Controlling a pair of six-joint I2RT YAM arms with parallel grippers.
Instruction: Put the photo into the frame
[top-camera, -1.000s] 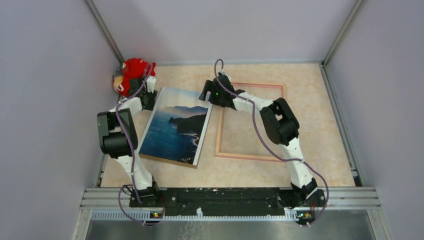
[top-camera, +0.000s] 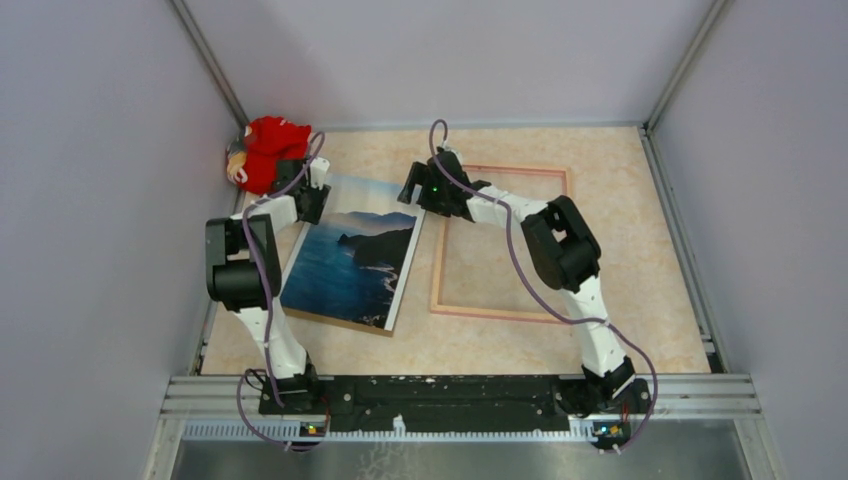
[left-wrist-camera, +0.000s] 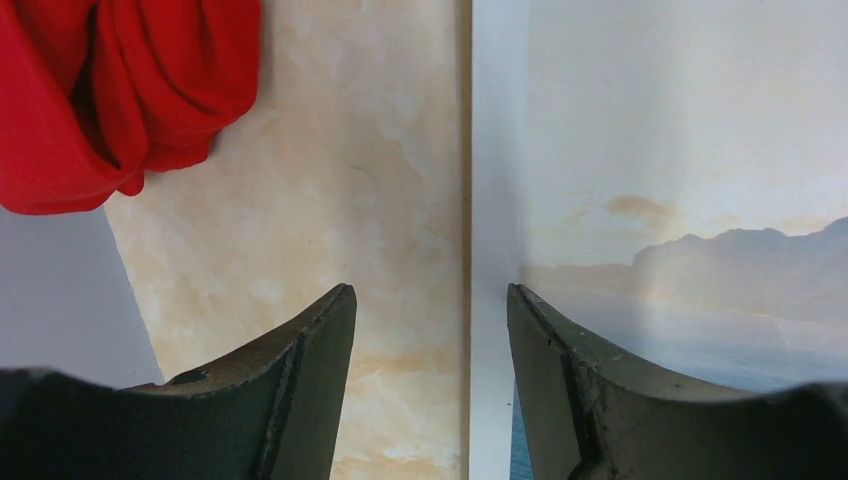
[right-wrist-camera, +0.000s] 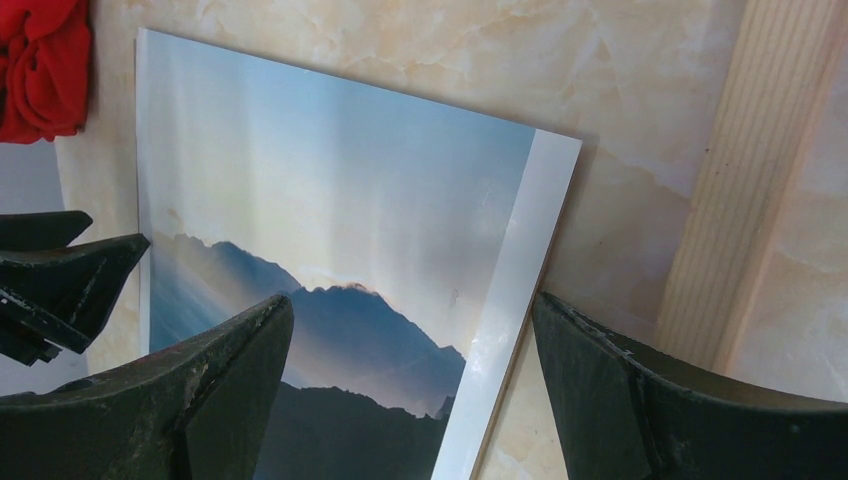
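The photo (top-camera: 350, 260), a seascape with white side strips on a thin board, lies on the table left of the empty wooden frame (top-camera: 437, 285). At its upper left edge my left gripper is part open, one finger over the white strip and the other over bare table. At its upper right, my right gripper stands open, one finger over the photo (right-wrist-camera: 330, 170), the other at the outer side of its right edge. The frame's wooden side (right-wrist-camera: 740, 190) shows beside it.
A red cloth bundle (top-camera: 270, 150) lies at the back left, near my left gripper. Walls and rails enclose the table. Bare table shows right of the frame and along the front.
My left gripper has moved right, onto the photo's left edge. The right arm has stayed nearly still.
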